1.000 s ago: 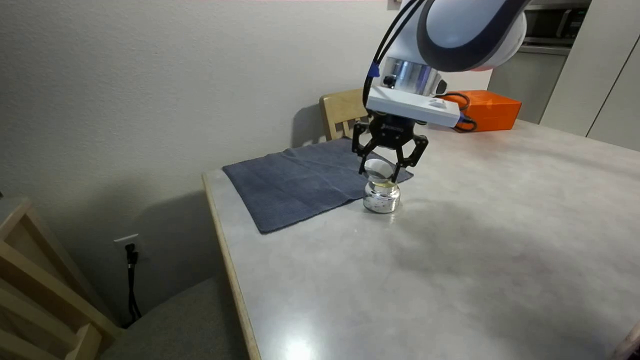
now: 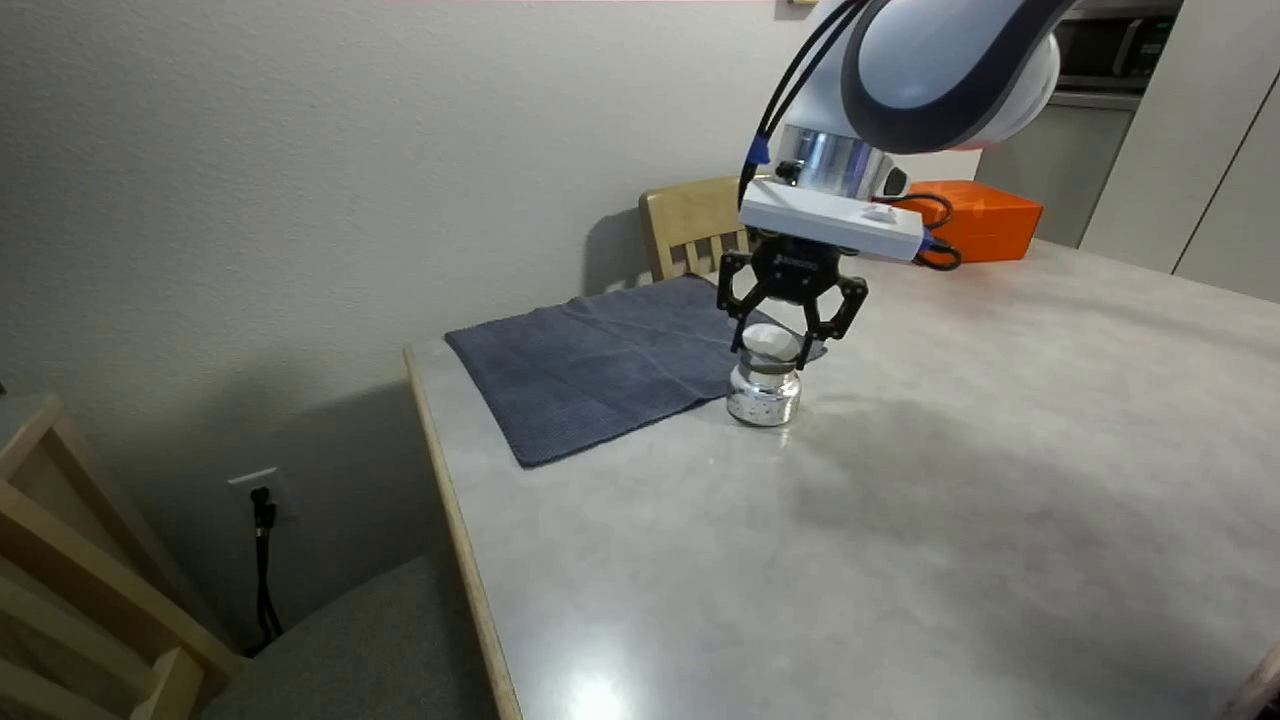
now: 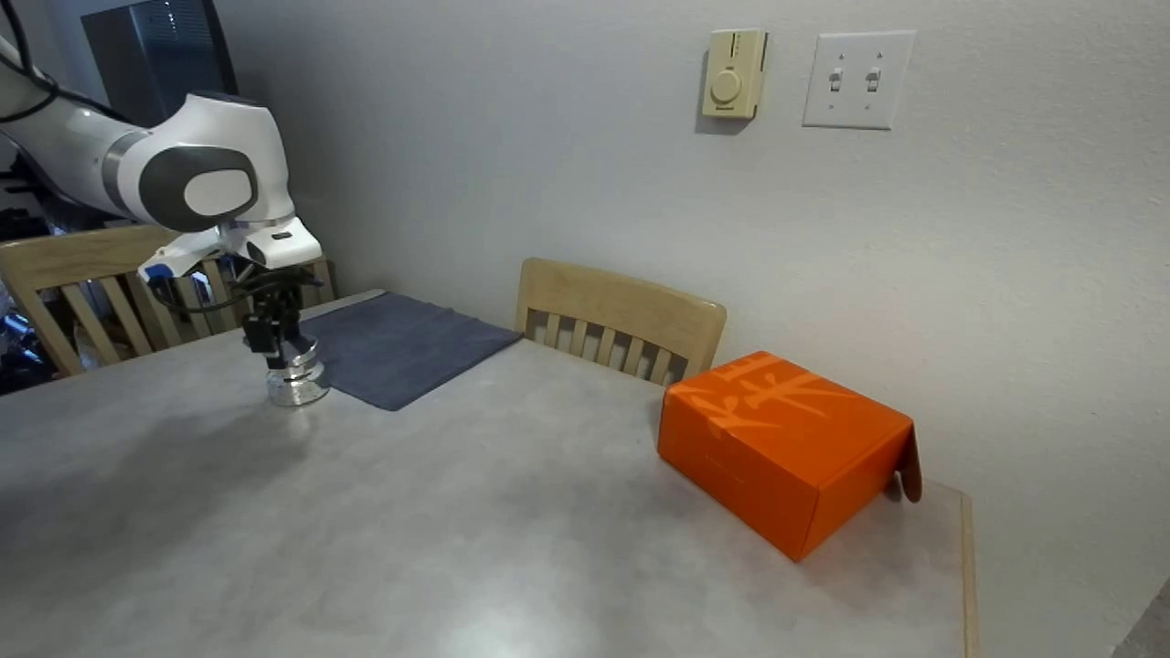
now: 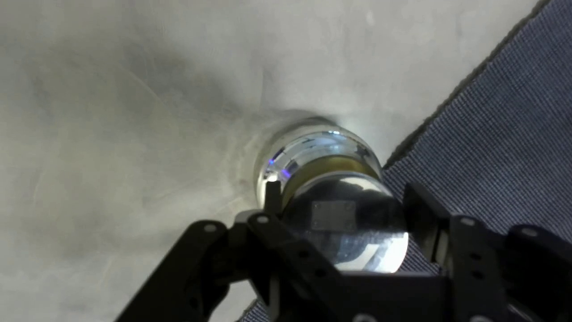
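A shiny silver jar [image 2: 764,398] stands upright on the table, just beside the edge of a blue-grey cloth [image 2: 600,366]. My gripper [image 2: 770,350] is shut on a round, mirror-like silver lid [image 2: 771,342], held right over the jar's mouth. From the wrist view, the lid [image 4: 351,225] sits between the two black fingers and hides much of the jar [image 4: 327,142]; a gold-coloured band shows at the jar's neck. Whether lid and jar touch cannot be told. The second exterior view has the gripper partly covering the lid above the jar [image 3: 297,386].
An orange box [image 3: 784,439] rests at the far end of the table. Wooden chairs [image 3: 620,313] stand against the table's wall side. The table's middle [image 2: 912,516] is bare, and its wood-trimmed edge [image 2: 462,540] lies to the left.
My gripper has shifted a little right and down with the lid, bringing it more squarely over the jar. The jar and cloth have stayed put.
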